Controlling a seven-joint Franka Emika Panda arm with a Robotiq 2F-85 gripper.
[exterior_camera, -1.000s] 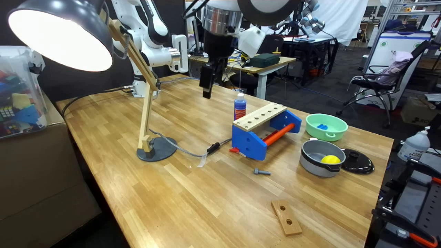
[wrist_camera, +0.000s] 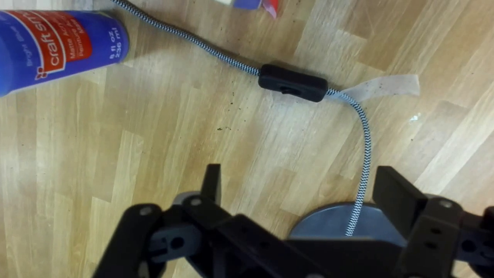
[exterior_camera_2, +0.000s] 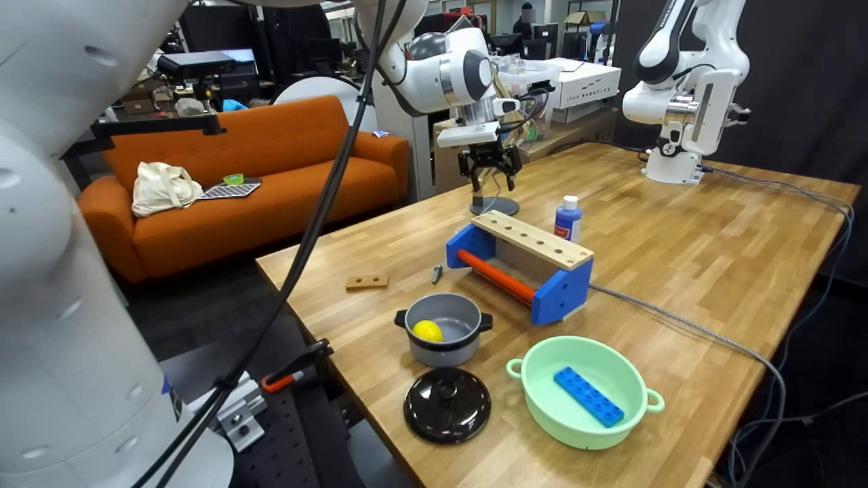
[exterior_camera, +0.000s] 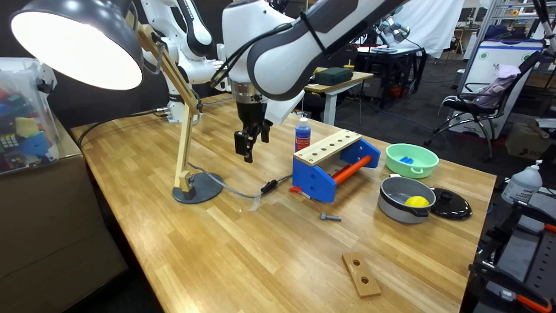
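My gripper is open and empty, its two dark fingers well apart above the wooden table. Below it in the wrist view, the lamp's braided cord (wrist_camera: 367,148) runs from the round lamp base (wrist_camera: 319,222) to a black inline switch (wrist_camera: 293,82). A blue paint bottle (wrist_camera: 60,46) with a red label fills the upper left of that view. In exterior view 1 the gripper (exterior_camera: 254,146) hangs between the lamp (exterior_camera: 183,130) and the bottle (exterior_camera: 302,134), above the tabletop.
A blue-sided rack (exterior_camera: 328,164) with a holed wooden top stands beside the bottle. Also out are a bolt (exterior_camera: 330,217), a holed wood strip (exterior_camera: 362,274), a grey pot (exterior_camera: 398,208) holding a yellow ball, a black lid (exterior_camera: 451,204) and a green basin (exterior_camera: 412,169). The front-left tabletop is bare.
In exterior view 1 my gripper has come lower and shifted left, towards the lamp. The objects on the table stand where they were.
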